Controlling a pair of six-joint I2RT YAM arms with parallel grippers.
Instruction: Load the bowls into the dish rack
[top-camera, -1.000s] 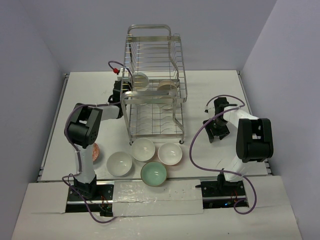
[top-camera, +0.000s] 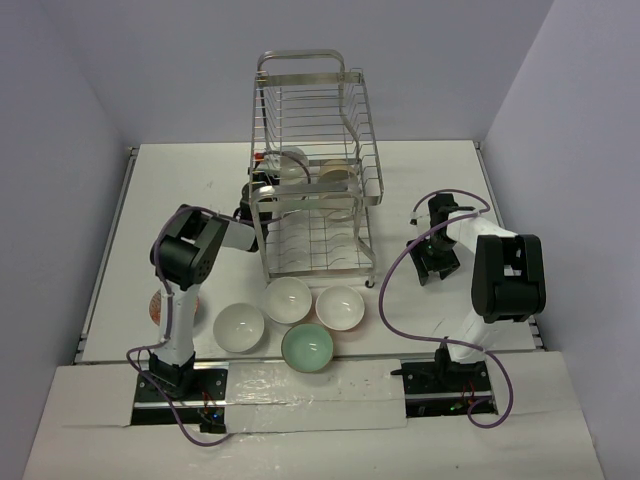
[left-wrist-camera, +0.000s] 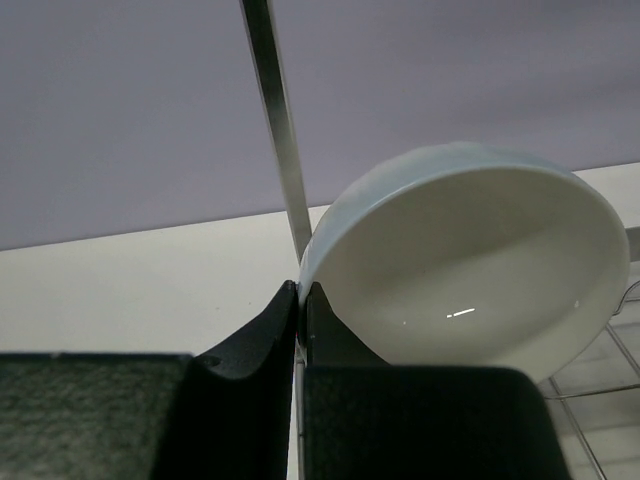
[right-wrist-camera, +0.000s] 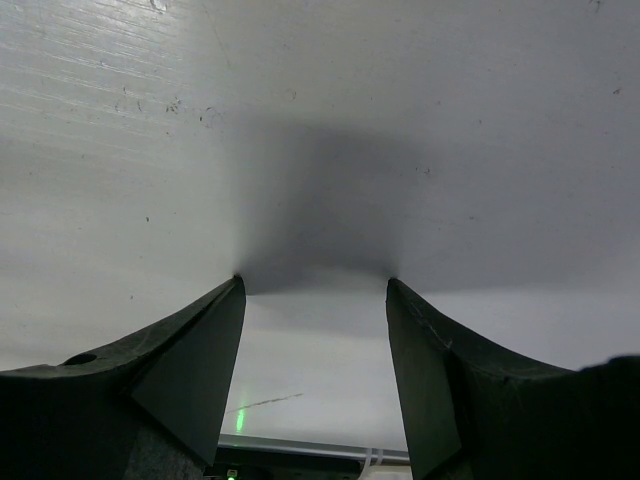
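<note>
At the left side of the two-tier metal rack (top-camera: 315, 270) my left gripper (top-camera: 262, 185) is partly hidden by wires. In the left wrist view it (left-wrist-camera: 302, 292) is shut on the rim of a white bowl (left-wrist-camera: 465, 265), tilted on its side beside the rack's bars. A tan bowl (top-camera: 336, 172) also shows in the rack. In front stand white bowls (top-camera: 239, 327) and a green bowl (top-camera: 307, 348). My right gripper is part open over the bare table at the right, nothing between its fingers.
A patterned orange dish (top-camera: 157, 308) lies at the front left, partly under the left arm. The table (top-camera: 410, 170) is clear at the back right and left of the rack. Cables loop over both arms.
My left gripper and the bowl in it have moved right, and the rack has shifted slightly right with them. The right arm looks still.
</note>
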